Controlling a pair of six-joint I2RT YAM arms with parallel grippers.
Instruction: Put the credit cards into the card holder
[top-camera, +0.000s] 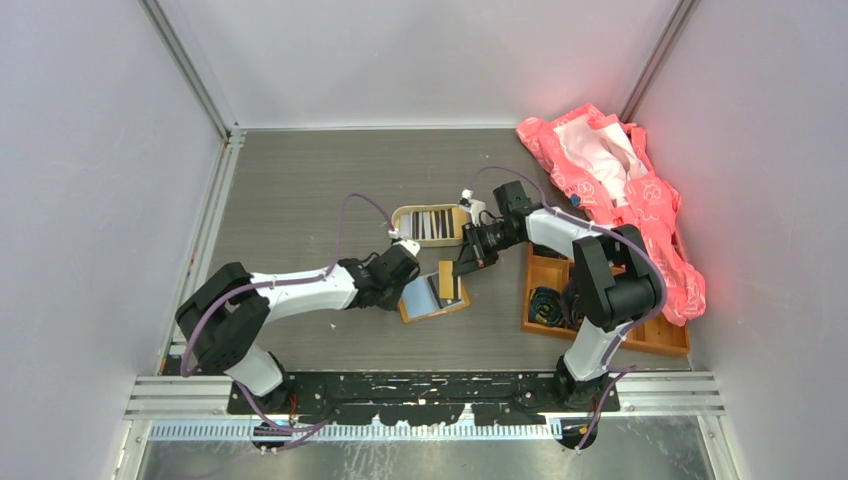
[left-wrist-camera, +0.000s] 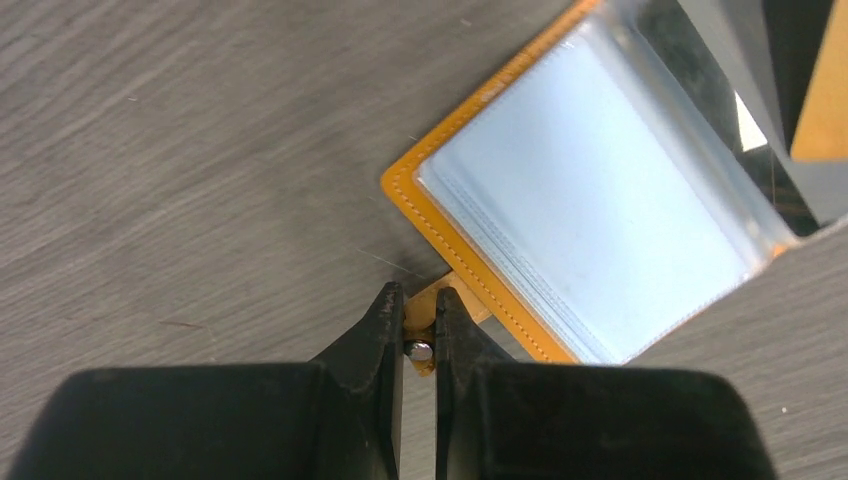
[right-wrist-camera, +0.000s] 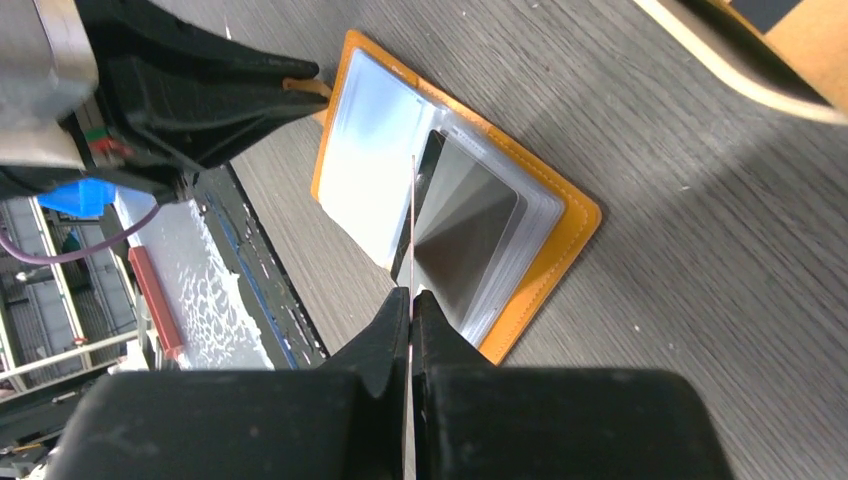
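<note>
The open tan card holder (left-wrist-camera: 470, 108) lies on the table with clear sleeves and a pale blue page (left-wrist-camera: 590, 180); a dark card (right-wrist-camera: 465, 230) sits on its other side. My left gripper is shut on a tan tab at the holder's left edge. My right gripper is shut on a thin card, seen edge-on above the holder; in the top view that card (top-camera: 446, 278) looks tan.
Behind the holder is a tray of cards (top-camera: 426, 222). A wooden box with cables (top-camera: 545, 305) and a pink bag (top-camera: 660, 240) occupy the right. The table's left is clear.
</note>
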